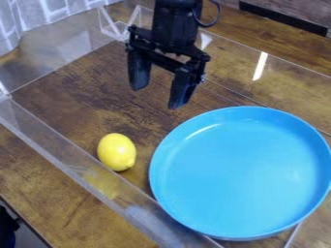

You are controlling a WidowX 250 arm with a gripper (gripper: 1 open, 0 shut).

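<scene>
A yellow lemon (116, 151) rests on the dark wooden surface at lower left of the camera view. To its right is a large blue plate (239, 172). The black gripper (161, 85) hangs above the wood, up and to the right of the lemon and behind the plate, with its two fingers spread apart and nothing between them.
Clear plastic walls (58, 148) border the wooden area, with one running along the lower left beside the lemon. The wood behind the plate and left of the gripper is bare.
</scene>
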